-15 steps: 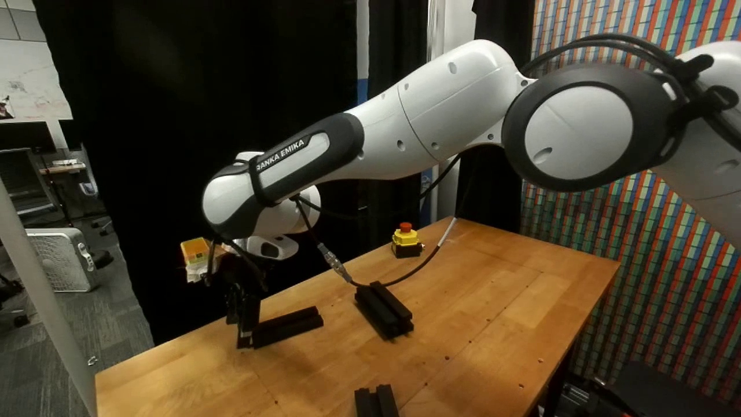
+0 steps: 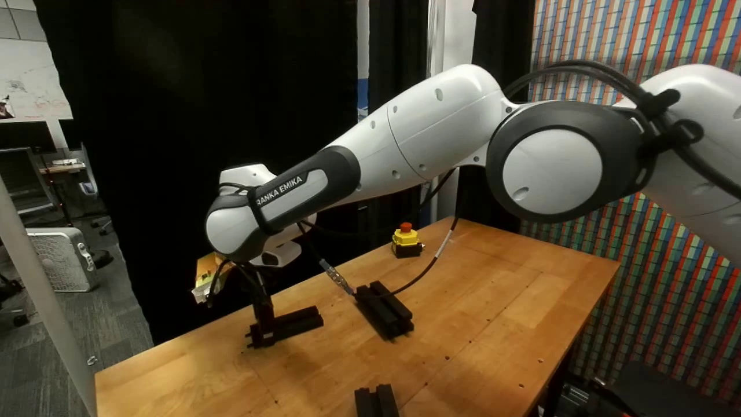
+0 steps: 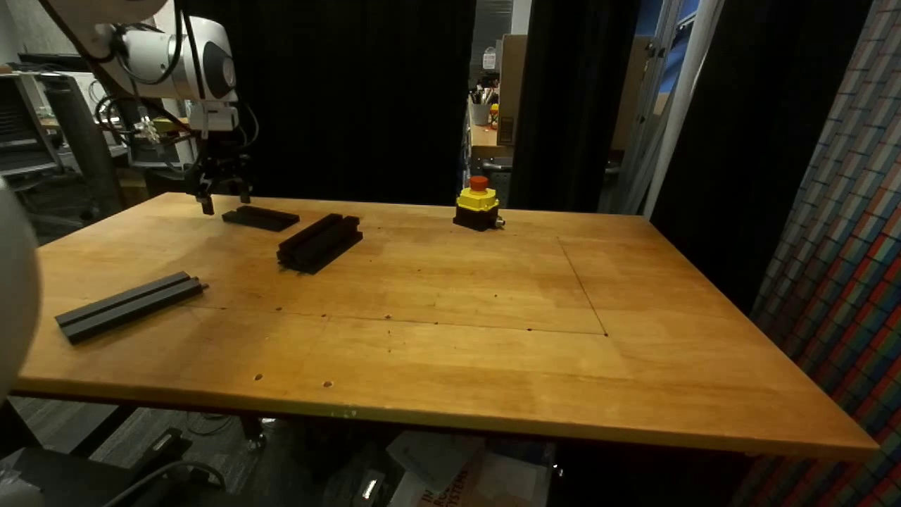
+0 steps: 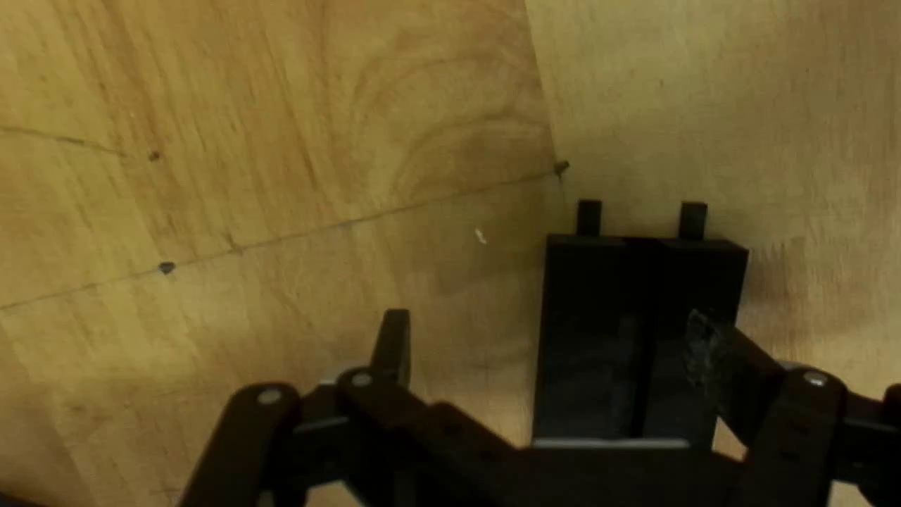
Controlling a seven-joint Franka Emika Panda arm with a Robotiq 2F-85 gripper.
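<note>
A black grooved block (image 4: 591, 338) with two short prongs at one end lies on the wooden table. In the wrist view my gripper is open; its right finger (image 4: 726, 363) overlaps the block's right side, while the left finger (image 4: 393, 351) is over bare wood, apart from the block. Nothing is held. Exterior view 1 has the gripper (image 2: 262, 316) at the left end of this block (image 2: 299, 323). From exterior view 2, the gripper (image 3: 226, 196) appears beside the block's (image 3: 263, 219) left end. Whether a finger touches it, I cannot tell.
A wider black grooved block (image 3: 321, 243) sits to the right, and another (image 3: 131, 305) lies towards the front left. A yellow emergency stop (image 3: 478, 204) with a red button stands near the back edge. The table's right half (image 3: 591, 363) is clear.
In exterior view 1 my gripper has shifted slightly right along the block, and its wrist has turned. The elbow has dropped and moved left. The blocks have not visibly moved.
</note>
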